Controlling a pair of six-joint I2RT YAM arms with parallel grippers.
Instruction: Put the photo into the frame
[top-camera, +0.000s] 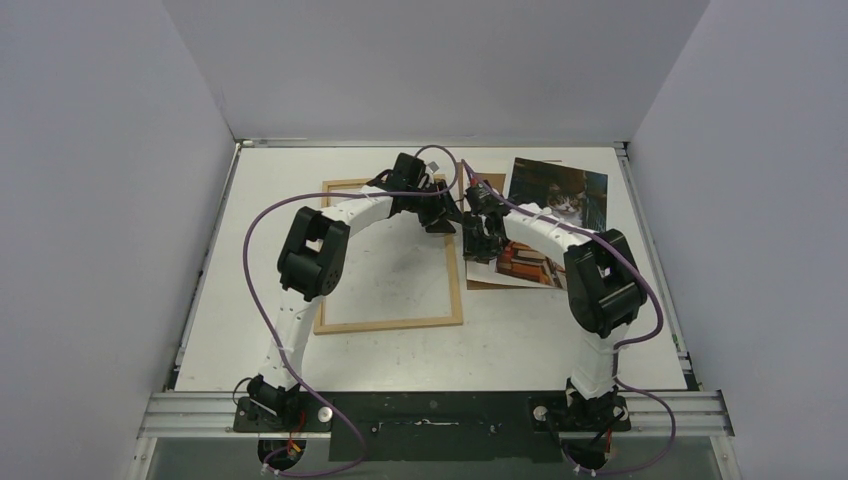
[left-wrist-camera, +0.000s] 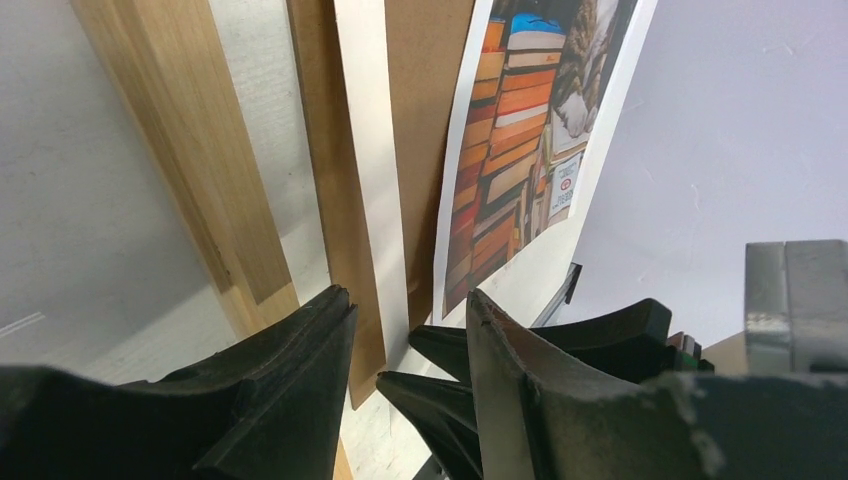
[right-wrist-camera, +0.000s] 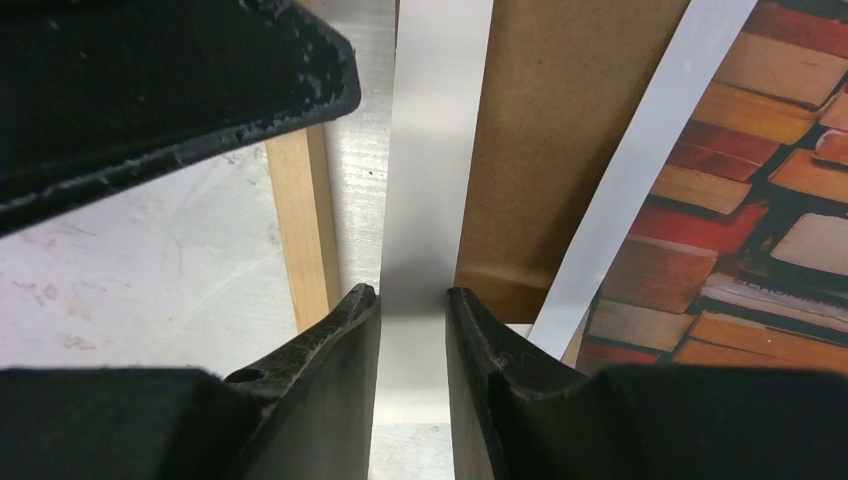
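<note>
The wooden frame (top-camera: 386, 324) lies left of centre, with my left gripper above its right side, fingers apart. To its right lies a brown backing board (left-wrist-camera: 425, 90) with a white strip (left-wrist-camera: 370, 150) along it, and on that the photo (top-camera: 555, 190) of a cat and books, also seen in the left wrist view (left-wrist-camera: 505, 150). My right gripper is at the white strip beside the photo, fingertips apart; whether it touches or grips the strip I cannot tell.
The two arms are close together at the middle. The table's front and far left are clear. Grey walls enclose the sides and back.
</note>
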